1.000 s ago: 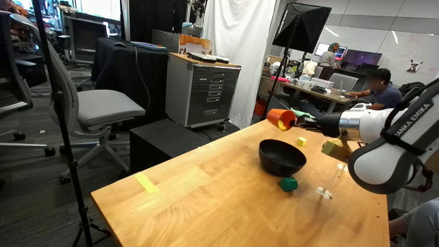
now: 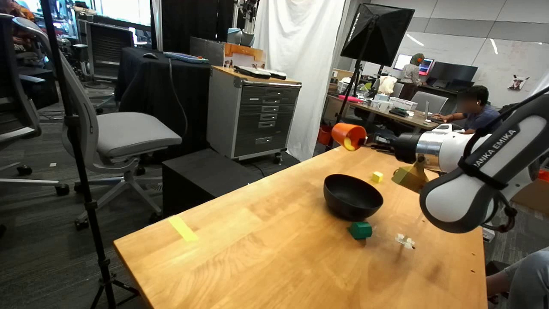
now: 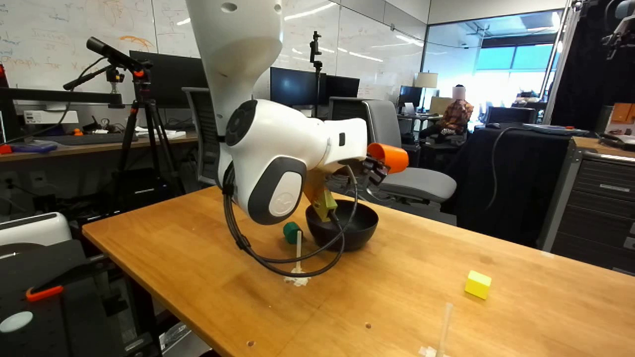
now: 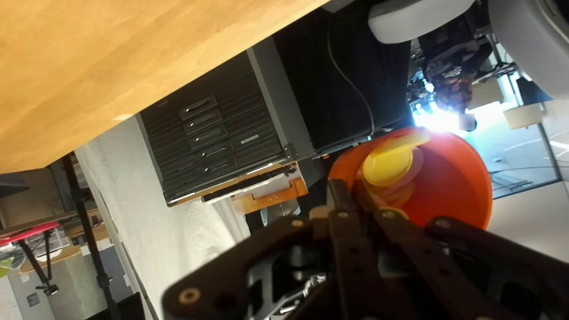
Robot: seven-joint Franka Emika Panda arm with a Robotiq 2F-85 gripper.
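Note:
An orange cup point(image 2: 345, 134) is pinched in my gripper, which is shut on its wall and holds it up in the air. The cup point(image 4: 453, 176) lies tipped on its side, mouth turned toward the camera in the wrist view. Inside it is something yellow point(image 4: 388, 165), whose full shape I cannot tell. Below and in front of the gripper stands a black bowl point(image 2: 351, 198) on the table; its bottom is hidden in the second exterior view. A green block point(image 2: 360, 231) lies right beside the bowl.
A yellow cube point(image 3: 477, 285) rests on the wooden table point(image 3: 411, 309), apart from the bowl. Two thin clear sticks, one of them a rod point(image 3: 298, 250) taped down, stand on the table. In the first exterior view, the table's near left part is bare.
In the first exterior view, the arm and the held cup have risen and shifted slightly left. Bowl, green block and yellow cube have stayed in place.

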